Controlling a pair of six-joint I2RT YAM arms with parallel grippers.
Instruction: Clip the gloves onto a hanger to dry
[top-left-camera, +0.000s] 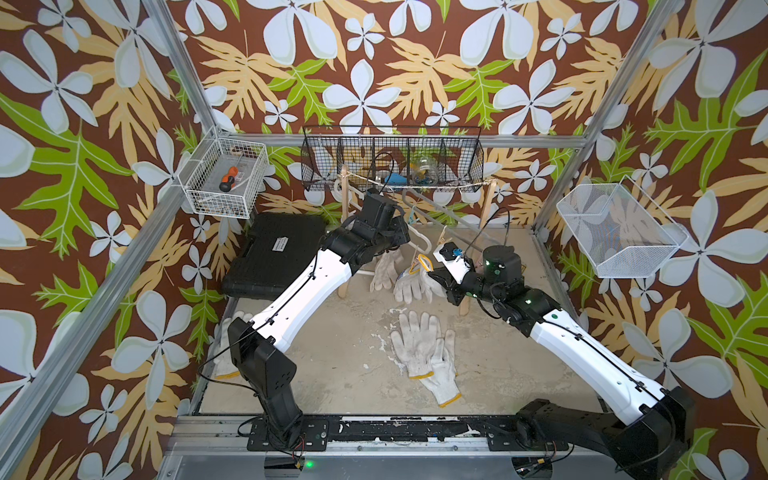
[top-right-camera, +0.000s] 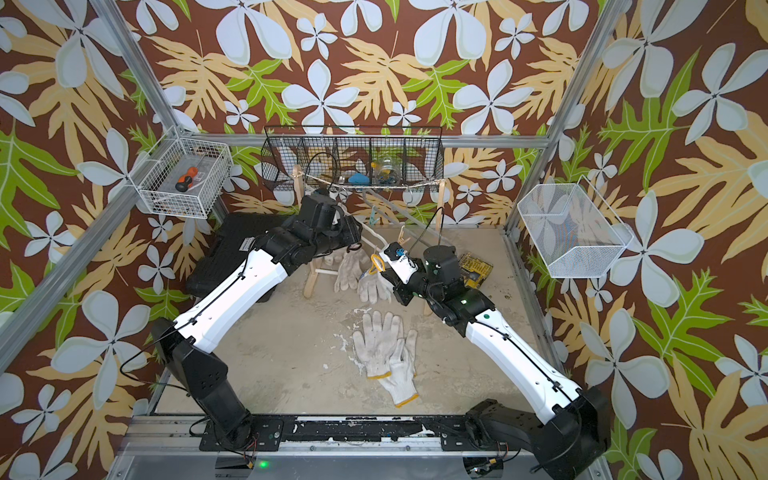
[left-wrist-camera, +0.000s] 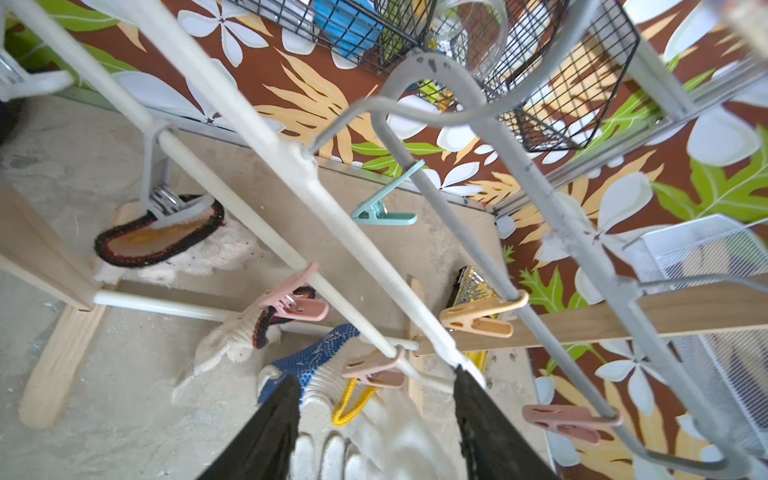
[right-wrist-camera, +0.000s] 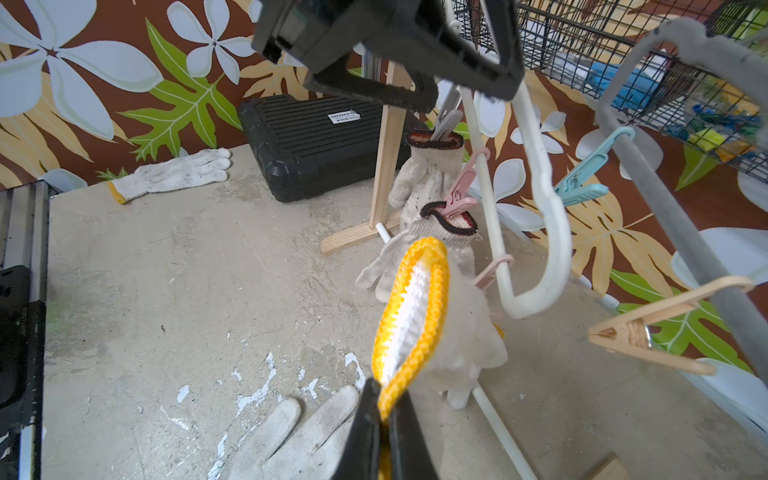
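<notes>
On the white hanger rack (left-wrist-camera: 336, 216) hang gloves by clips, among them a dark-cuffed glove (right-wrist-camera: 420, 184) and a second one (right-wrist-camera: 428, 256) under a pink clip (right-wrist-camera: 460, 192). My right gripper is shut on a yellow-cuffed glove's cuff (right-wrist-camera: 408, 320), just below the rack. My left gripper is part open above the hanger bars, no object clearly between its fingers. Free clips include a teal one (left-wrist-camera: 384, 216) and a peach one (right-wrist-camera: 648, 336). Loose gloves (top-left-camera: 416, 344) lie on the front floor; another (right-wrist-camera: 172, 176) lies at the left.
A black case (top-left-camera: 272, 256) sits back left. Wooden posts (right-wrist-camera: 388, 152) carry the rack. Wire baskets hang on the back, left (top-left-camera: 224, 204) and right (top-left-camera: 616, 240). Bare floor (top-left-camera: 320, 360) surrounds the front gloves.
</notes>
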